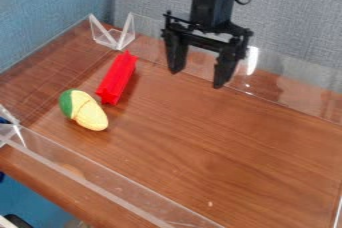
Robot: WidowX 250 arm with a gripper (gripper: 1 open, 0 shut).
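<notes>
My black gripper (199, 63) hangs open above the back part of the wooden tray floor, its two fingers wide apart with nothing between them. To its left a red block (116, 77) lies lengthwise on the wood. A yellow corn-like toy with a green end (88, 113) rests nearer the front left, below the red block and apart from it.
Clear plastic walls (136, 201) edge the wooden floor (241, 162), with clear bracket pieces (112, 36) at the back left corner. The middle and right of the floor are empty.
</notes>
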